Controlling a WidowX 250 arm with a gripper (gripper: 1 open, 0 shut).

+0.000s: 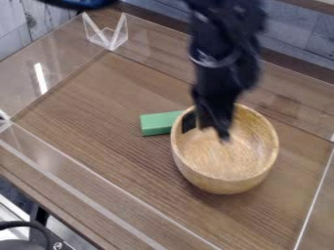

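A tan round bowl (225, 164) sits on the wooden table, with a green block (159, 123) just outside its left rim. My dark gripper (209, 119) hangs blurred over the bowl's back left rim. A small dark shape shows at that rim, too unclear to tell whether it is part of me or a separate thing. I see nothing clearly between my fingers.
A clear acrylic stand (107, 31) is at the back left. A dark cable loop lies at the front left corner. The table (81, 137) is clear to the left.
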